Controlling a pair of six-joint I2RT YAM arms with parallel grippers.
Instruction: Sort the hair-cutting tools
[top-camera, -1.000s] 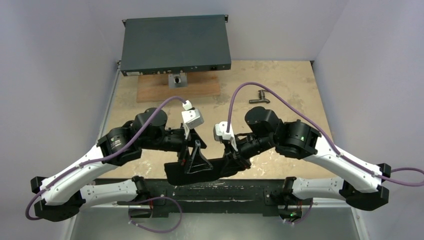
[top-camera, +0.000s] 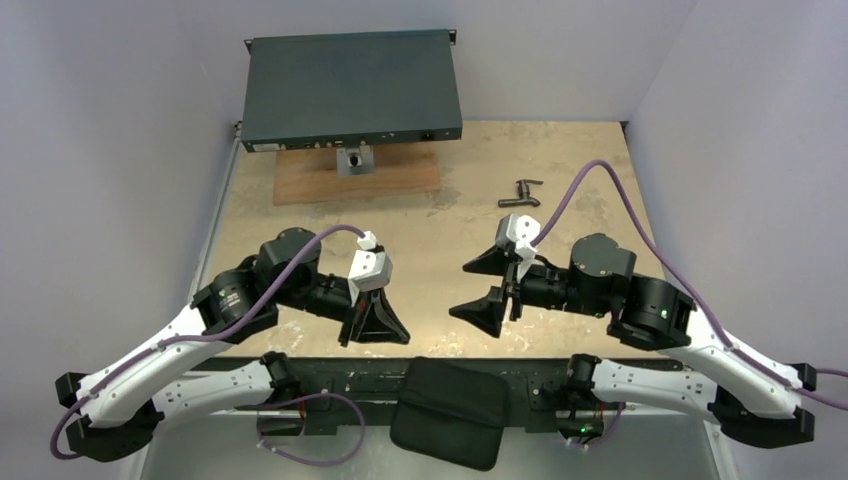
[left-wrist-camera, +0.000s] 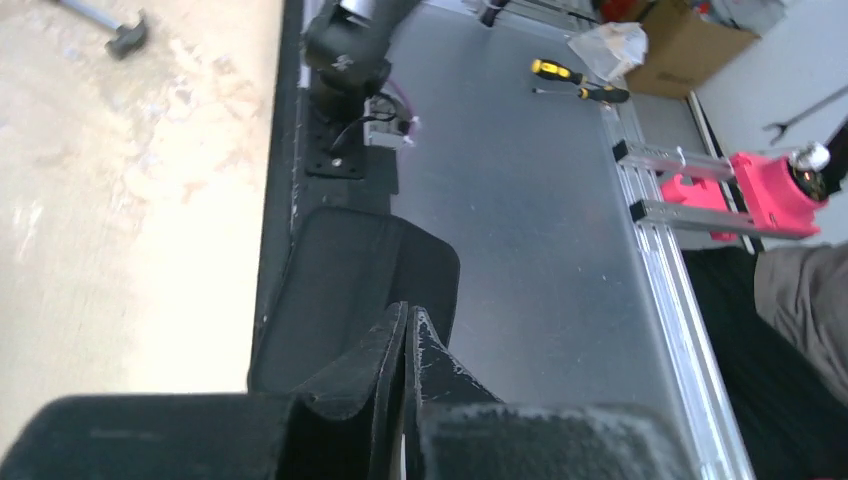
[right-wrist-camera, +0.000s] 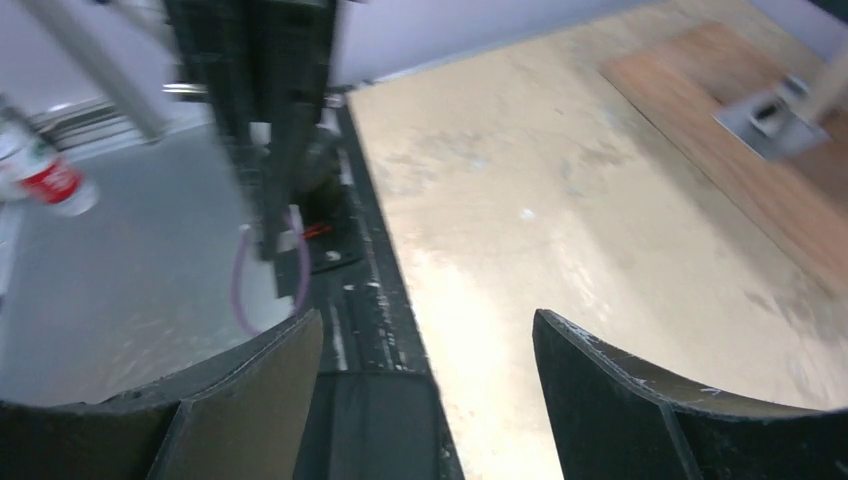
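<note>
The black flat case (top-camera: 448, 410) lies below the table's front edge, and shows in the left wrist view (left-wrist-camera: 340, 270) and at the bottom of the right wrist view (right-wrist-camera: 385, 425). My left gripper is shut, nothing showing between its fingers, above and left of the case in the top view. My right gripper (top-camera: 478, 287) stands open and empty over the middle of the table. A dark metal T-shaped tool (top-camera: 520, 200) lies at the back right of the table.
A dark metal box (top-camera: 350, 85) on a stand sits over a wooden board (top-camera: 300, 185) at the back. The middle of the tan table (top-camera: 420, 220) is clear. Purple cables loop from both arms.
The black case has gone from between both grippers down below the front edge. My right gripper has moved up and right and opened; my left has moved slightly left and shut.
</note>
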